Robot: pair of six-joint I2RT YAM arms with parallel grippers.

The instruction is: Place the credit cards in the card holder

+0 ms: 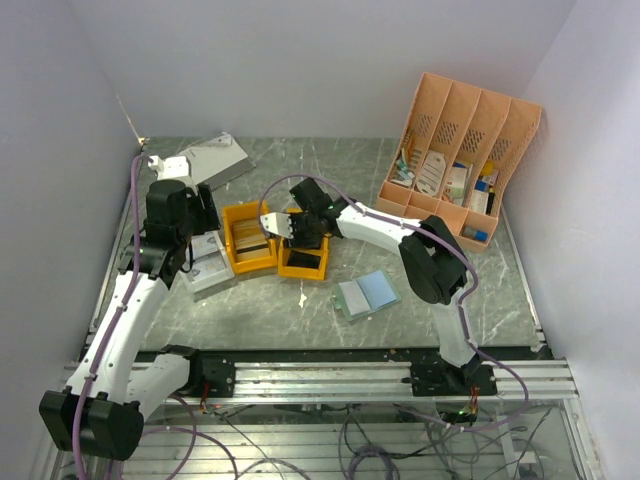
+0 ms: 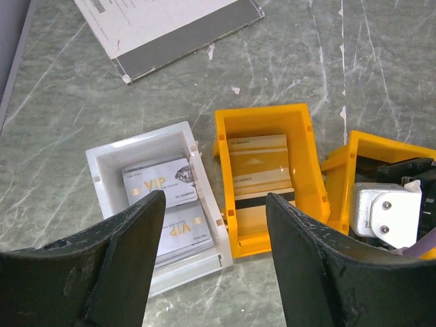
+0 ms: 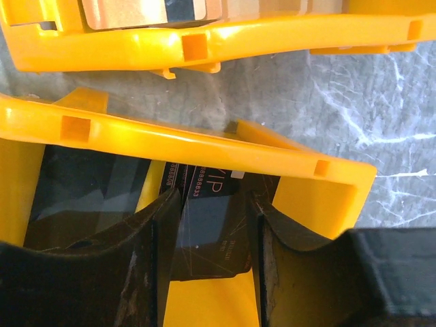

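Black cards, one marked VIP (image 3: 212,204), lie inside the right-hand yellow bin (image 3: 272,160) in the right wrist view. My right gripper is part open over them, its fingers apart and no card visibly clamped. In the left wrist view, my left gripper stands open and empty above the bins. White VIP cards (image 2: 162,182) rest in the white bin (image 2: 109,197), and gold cards (image 2: 260,167) in the middle yellow bin (image 2: 313,177). A flat item with grey and pale-blue halves (image 1: 366,295), perhaps the card holder, lies open on the table.
At the back right stands a pink divided organizer (image 1: 470,150) with assorted items. A grey-white flat box (image 1: 218,160) lies at the back left. Bare tabletop (image 1: 270,325) stretches in front of the bins.
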